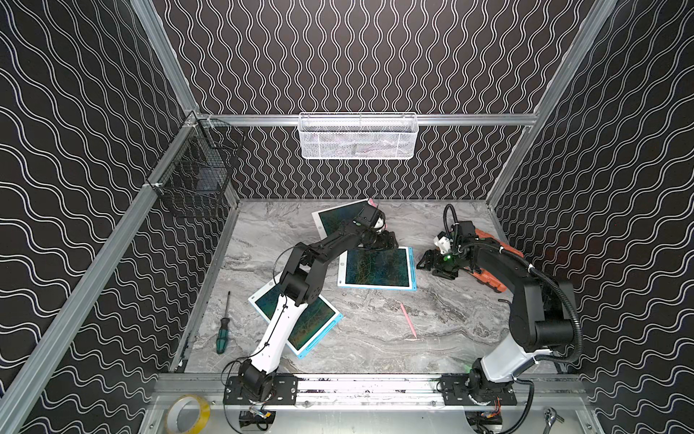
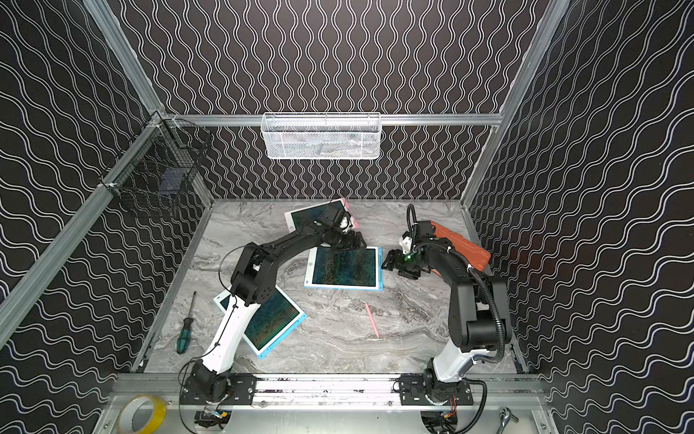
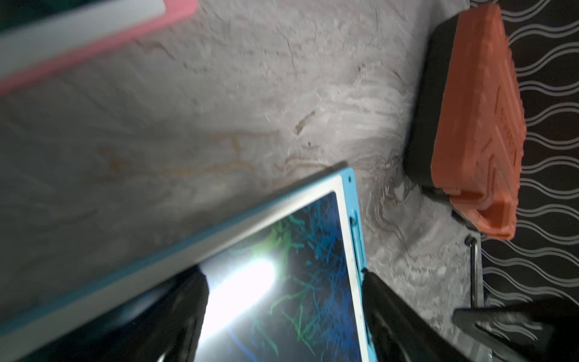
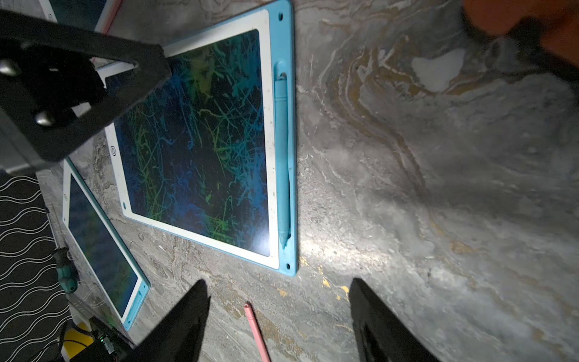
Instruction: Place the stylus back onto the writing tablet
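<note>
In the right wrist view a blue-edged writing tablet (image 4: 193, 138) lies with a blue stylus (image 4: 281, 157) in the groove along its edge. My right gripper hangs above the table, open, with nothing between its fingers. The pink stylus (image 1: 408, 320) lies loose on the table in front of the middle tablet. A pink-edged tablet (image 1: 338, 217) is at the back, partly covered by my left arm. My left gripper is over the back edge of the middle tablet, its fingers spread apart and empty.
Another blue-edged tablet (image 1: 318, 322) lies tilted at front left beneath the left arm. A green-handled screwdriver (image 1: 222, 336) is further left. An orange case (image 3: 476, 108) stands at the right wall. Bare table surrounds the pink stylus.
</note>
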